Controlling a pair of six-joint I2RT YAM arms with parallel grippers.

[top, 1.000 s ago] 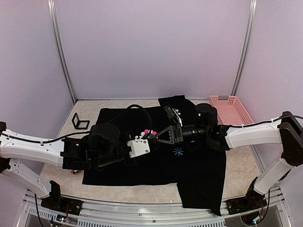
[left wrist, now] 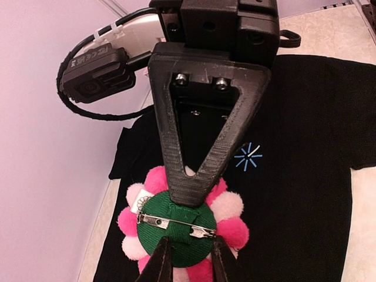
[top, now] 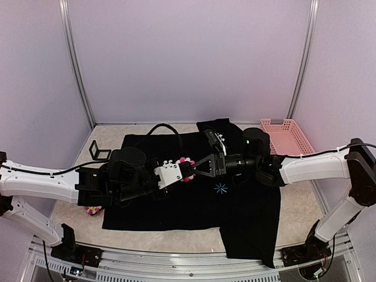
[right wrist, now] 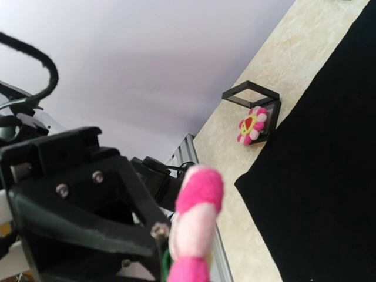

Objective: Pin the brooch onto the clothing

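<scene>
A pink-and-white flower brooch [left wrist: 229, 205] hangs above the cloth, its green back and metal safety pin [left wrist: 185, 225] facing the left wrist camera. My right gripper is shut on the brooch's upper part, the pinched bit being thin; petals also show by its tip in the right wrist view. Two dark fingers [left wrist: 162, 263] of my left gripper stand apart at the lower green back, near the pin; whether they touch it is hard to tell. Black clothing [top: 176, 211] lies spread beneath both arms.
A second flower [right wrist: 252, 125] with a smiling yellow face leans by a black frame [right wrist: 251, 94] at the table's left. At the back right stands a pink basket [top: 288, 136]. A blue star mark [top: 220, 188] decorates the clothing.
My left gripper has shifted a little and turned at the brooch, so more of the pink petals shows in the top view. The right arm looks still.
</scene>
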